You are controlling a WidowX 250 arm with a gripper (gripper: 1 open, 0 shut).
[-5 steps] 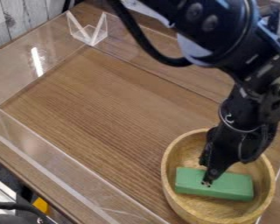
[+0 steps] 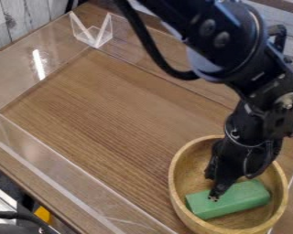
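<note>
A wooden bowl (image 2: 183, 174) sits at the lower right of the table, holding a green rectangular block (image 2: 234, 201) that lies tilted across its bottom. My black gripper (image 2: 216, 187) reaches down into the bowl from the upper right, its fingertips at the upper left end of the block. The fingers look close together, and I see nothing clearly between them.
The wooden table (image 2: 100, 119) is clear to the left of the bowl, edged by clear plastic walls. A clear plastic bracket stands at the back left, and black cables lie at the lower left edge.
The green block has shifted and turned inside the bowl, its right end now higher than about a second ago. The gripper has moved slightly, staying down in the bowl.
</note>
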